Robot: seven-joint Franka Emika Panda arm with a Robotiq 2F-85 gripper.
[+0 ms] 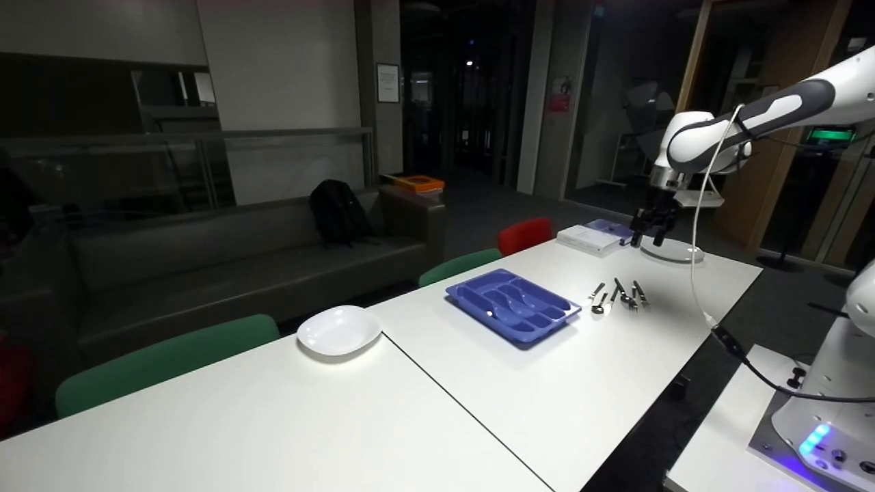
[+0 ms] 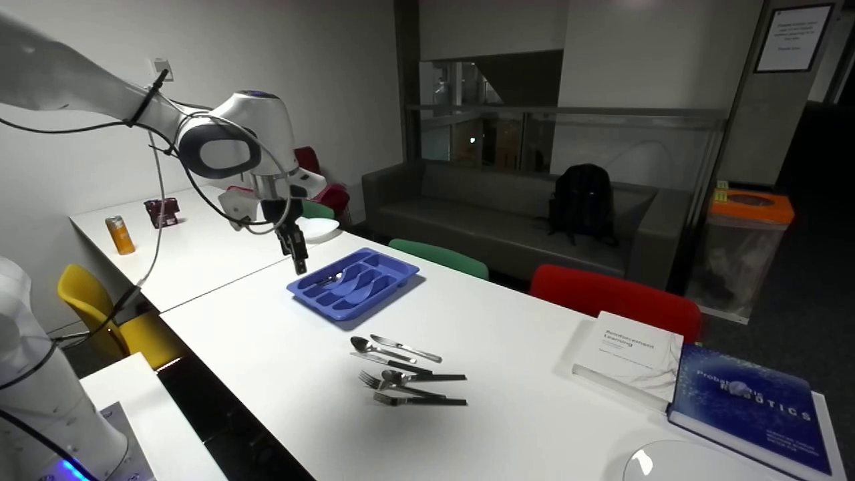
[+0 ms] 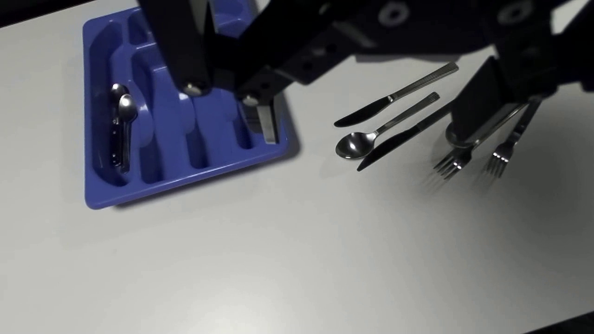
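My gripper is open and empty, its fingers spread wide above the table. In the second exterior view the gripper (image 2: 294,252) hangs over the near-left side of the blue cutlery tray (image 2: 308,302). That tray (image 3: 167,186) has metal cutlery, including a spoon (image 3: 127,108), in one long outer compartment. Loose cutlery lies to the right of it in the wrist view: a knife (image 3: 367,112), a spoon (image 3: 356,145), another knife (image 3: 390,145) and forks (image 3: 501,153). A finger (image 3: 476,103) hides part of this group.
A white plate (image 1: 340,331) lies beyond the table seam, while another plate (image 1: 685,250) is at the opposite end. Nearby are a white book (image 2: 629,353) and a blue book (image 2: 745,405). Bare tabletop surrounds the cutlery.
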